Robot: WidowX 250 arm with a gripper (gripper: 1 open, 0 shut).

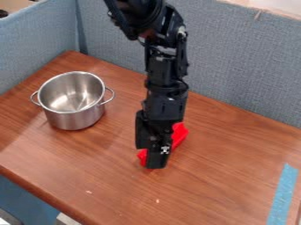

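Note:
A black robot arm reaches down from the top of the camera view to the middle of the wooden table, where its gripper (156, 154) is low over a red object (179, 134). The red object lies on the table, partly hidden behind the gripper, showing on both sides of it. Whether the fingers are closed on it cannot be told. A steel pot (70, 104) with two side handles stands upright to the left, apart from the gripper.
Grey padded walls (235, 70) bound the table at the back and left. A light blue strip (282, 193) lies at the right edge. The front and right middle of the table (212, 193) are clear.

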